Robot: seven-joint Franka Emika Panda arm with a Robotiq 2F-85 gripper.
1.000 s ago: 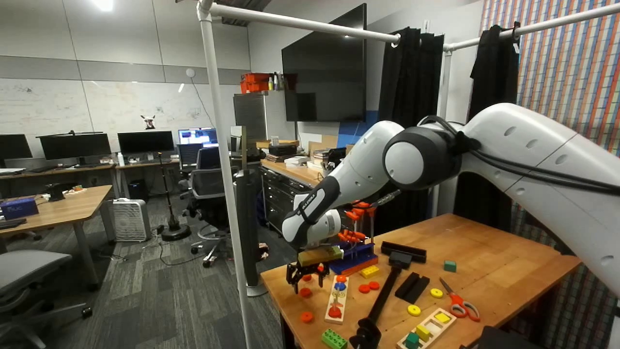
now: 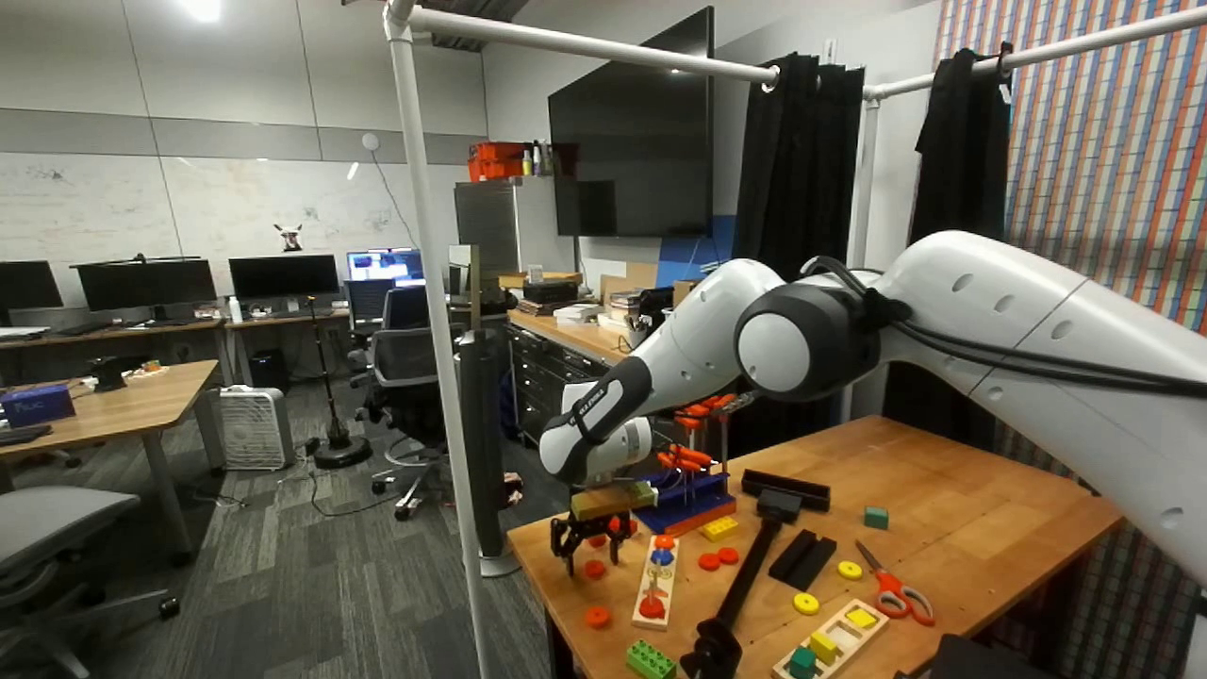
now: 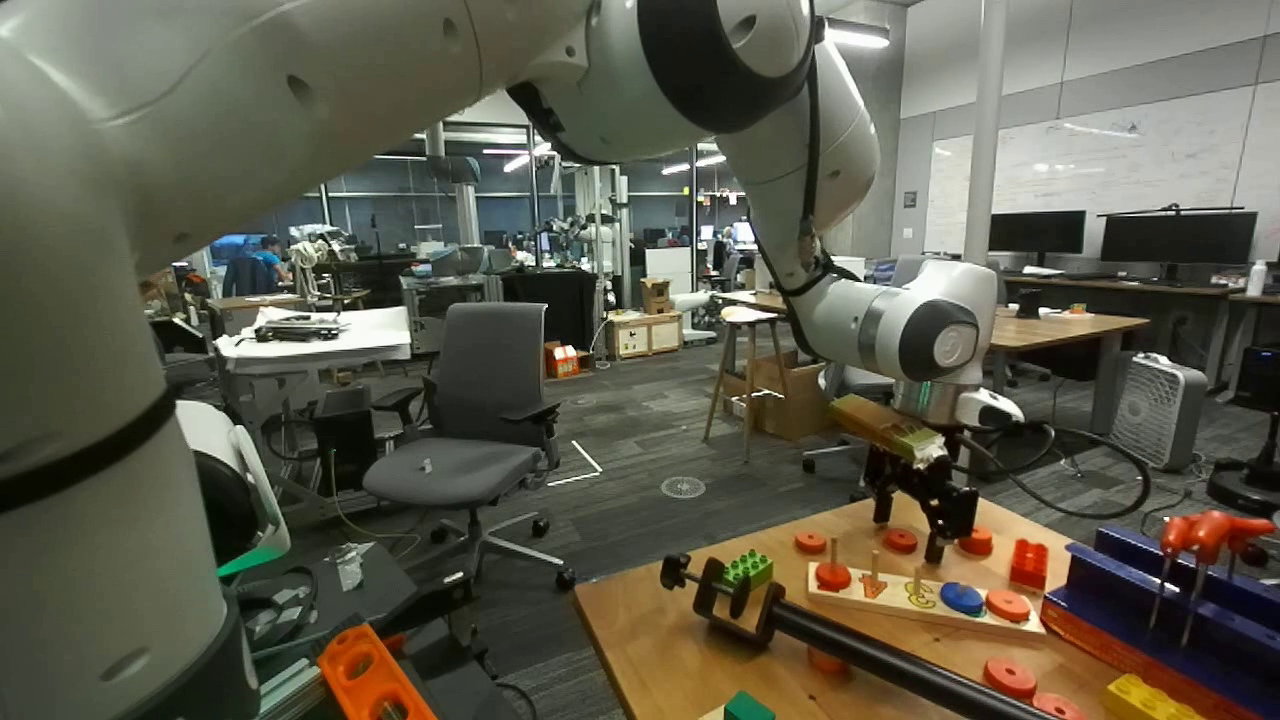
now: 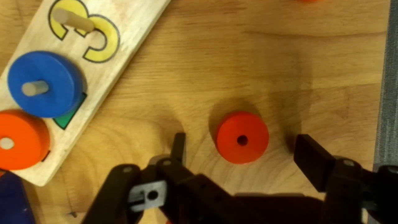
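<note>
A small red disc with a centre hole (image 4: 242, 138) lies flat on the table. My gripper is open above it, one finger on each side with clear gaps, and nothing is held. In exterior view 1 the gripper (image 2: 593, 555) hangs low near the table's far left edge, close over the same disc (image 2: 595, 570). The wooden peg board (image 4: 108, 80) lies to the left in the wrist view. A blue disc (image 4: 44, 84) and an orange-red disc (image 4: 20, 140) sit on its pegs; the peg by the yellow figures is bare.
Other red discs (image 2: 597, 617) lie loose nearby. Close to the gripper stand a blue tool rack (image 3: 1110, 576) and a red block (image 3: 1028, 563). A black bar clamp (image 2: 752, 577) crosses the table. Scissors (image 2: 894, 594) lie farther right.
My arm has come down a little and shifted slightly left in exterior view 1, bringing the gripper lower towards the table. The discs and peg board have not moved.
</note>
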